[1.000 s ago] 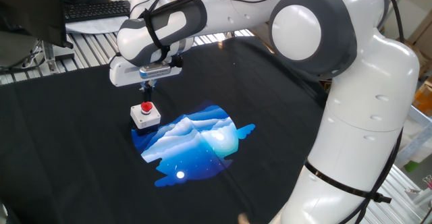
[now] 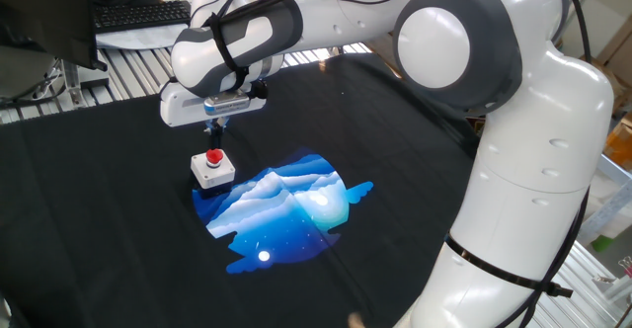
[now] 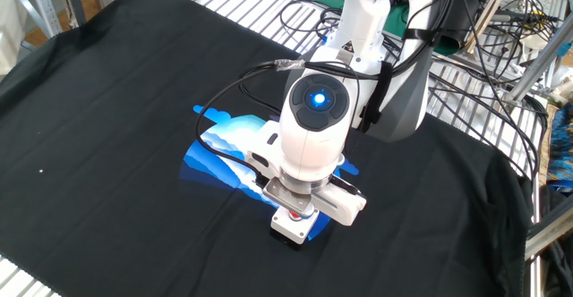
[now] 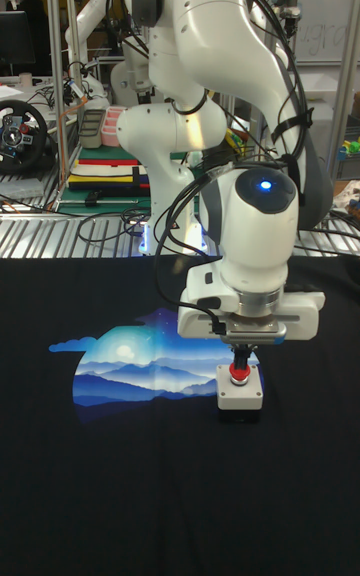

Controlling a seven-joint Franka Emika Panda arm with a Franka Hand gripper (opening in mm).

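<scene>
A white box with a red push button (image 2: 214,157) on top stands upright on the black cloth, at the corner of a blue printed picture. My gripper (image 4: 242,365) points straight down over it, its dark fingers together in one narrow column. In exterior view 3 the fingertips overlap the red button (image 4: 240,375), at its top; whether the button is pressed down cannot be told. Seen from exterior view 2, the hand hides most of the button, and the white box (image 3: 295,226) shows beneath it. Nothing shows between the fingers.
The blue mountain picture (image 2: 286,214) lies flat on the cloth beside the box. Around it, the black cloth (image 3: 107,154) is wide and clear. A keyboard (image 2: 141,15) and a dark monitor (image 2: 44,17) stand beyond the cloth's edge.
</scene>
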